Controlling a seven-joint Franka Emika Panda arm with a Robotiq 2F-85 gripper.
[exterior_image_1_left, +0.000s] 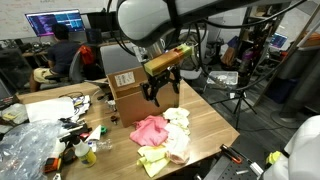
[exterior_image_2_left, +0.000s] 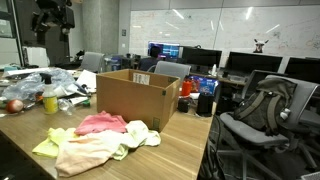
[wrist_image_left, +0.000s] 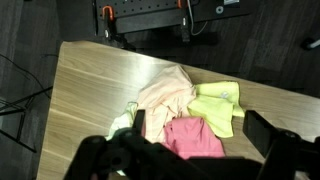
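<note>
My gripper (exterior_image_1_left: 166, 93) hangs open above the table, well clear of the cloths, with nothing between its fingers. In the wrist view its two dark fingers stand wide apart along the lower edge. A pink-red cloth (wrist_image_left: 192, 137) lies crumpled on the wood. Beside it a yellow cloth (wrist_image_left: 219, 105) and a peach cloth (wrist_image_left: 168, 98) touch one another. Pale green-white cloth (exterior_image_2_left: 138, 135) spreads at the pile's right in exterior view 2. Behind the cloths stands a brown cardboard box (exterior_image_2_left: 137, 96); its inside is hidden.
A yellow bottle (exterior_image_1_left: 86, 153), a clear plastic bag (exterior_image_1_left: 32, 146) and small clutter crowd the table's left side in exterior view 1. Bare wood (exterior_image_1_left: 206, 131) lies right of the cloths. A black cup (exterior_image_2_left: 205, 104) stands behind the box.
</note>
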